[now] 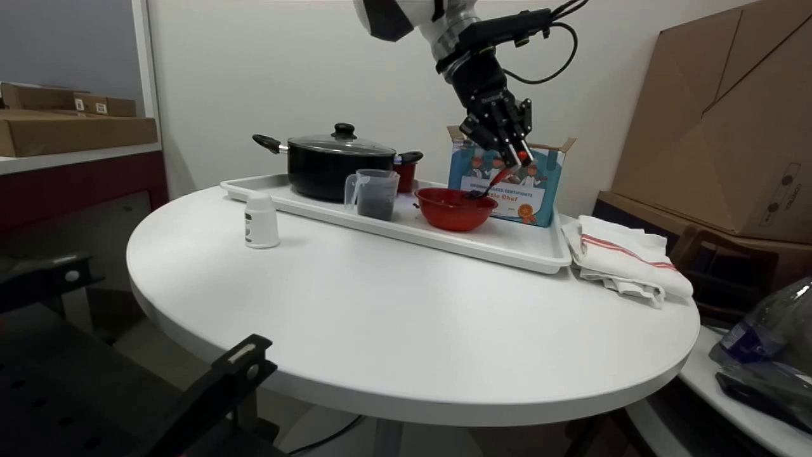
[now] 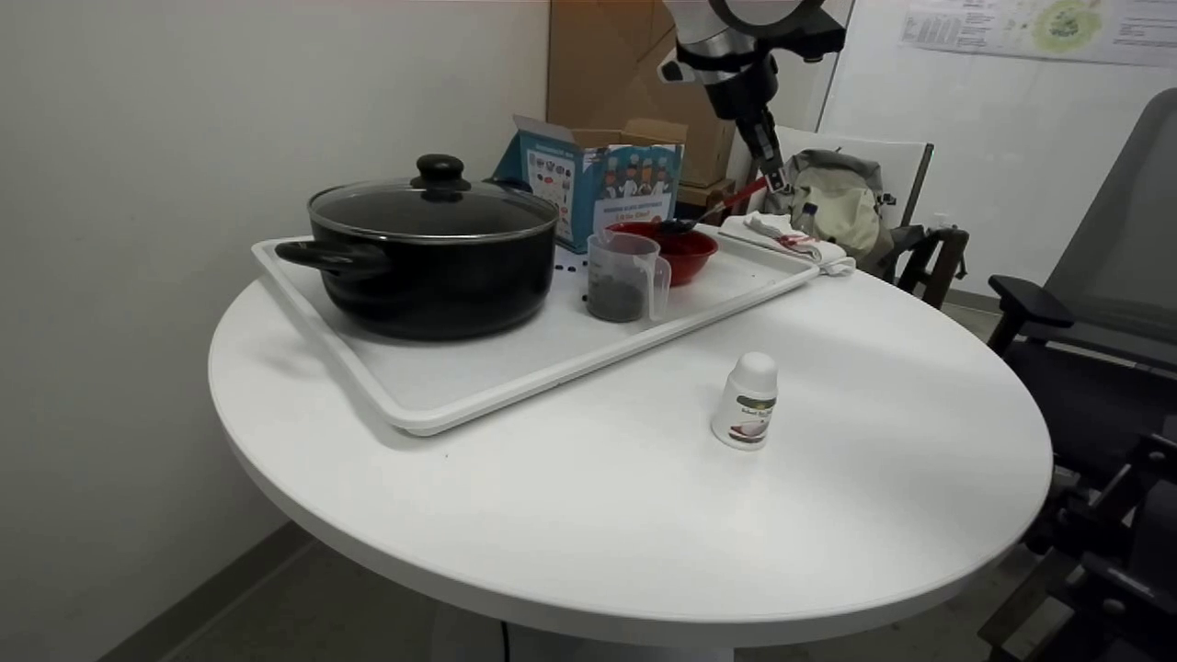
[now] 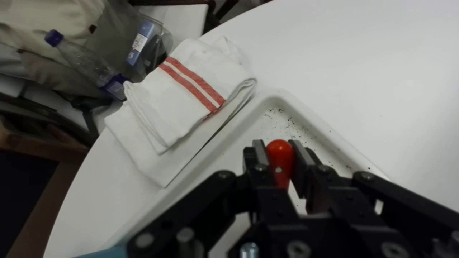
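My gripper [image 1: 519, 152] is shut on the red handle of a spoon-like utensil [image 3: 280, 158], whose rounded red end shows between the fingertips in the wrist view. The handle slants down and left to a dark head [image 2: 676, 225] at the red bowl [image 1: 455, 213]. Whether that head is inside the bowl or just above it, I cannot tell. Behind and left of the bowl stands a clear measuring cup [image 2: 620, 283] with dark contents.
A lidded black pot [image 2: 438, 270] stands on the white tray [image 2: 530, 381]. Behind the bowl is a blue box [image 1: 544, 190]. A folded towel [image 3: 185, 92] lies beside the tray, and a white bottle [image 1: 261, 221] stands alone. The table's front is clear.
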